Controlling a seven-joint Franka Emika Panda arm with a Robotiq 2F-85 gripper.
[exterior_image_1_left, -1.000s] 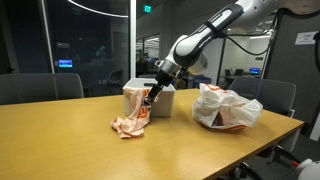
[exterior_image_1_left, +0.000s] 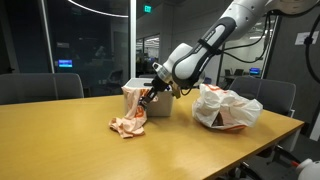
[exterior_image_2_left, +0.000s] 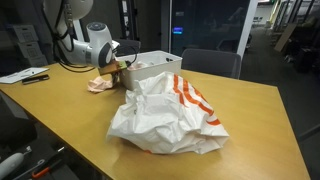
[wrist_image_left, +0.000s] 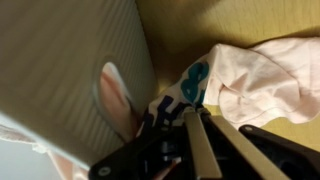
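A pale pink cloth (exterior_image_1_left: 128, 127) with a printed pattern lies partly on the table, and part of it rises against the near side of a light grey box (exterior_image_1_left: 160, 103). My gripper (exterior_image_1_left: 147, 101) is low beside that box. In the wrist view my gripper is shut on the cloth (wrist_image_left: 245, 82) near its dark and teal print. Right next to the fingers stands the box wall (wrist_image_left: 75, 62), where pink fabric shows through an oval handle hole. Exterior view 2 shows the cloth (exterior_image_2_left: 101, 84) beside the box (exterior_image_2_left: 150, 70); the fingertips are hard to make out there.
A large crumpled white bag with orange stripes (exterior_image_2_left: 168, 115) rests on the table close to the box. Chairs (exterior_image_1_left: 30, 88) line the far edge. Much of the wooden table (exterior_image_1_left: 60, 140) is bare on the left in exterior view 1.
The arm's upper part has come down slightly over the last second, while the gripper has stayed close to the box and cloth. The cloth on the table shows little change.
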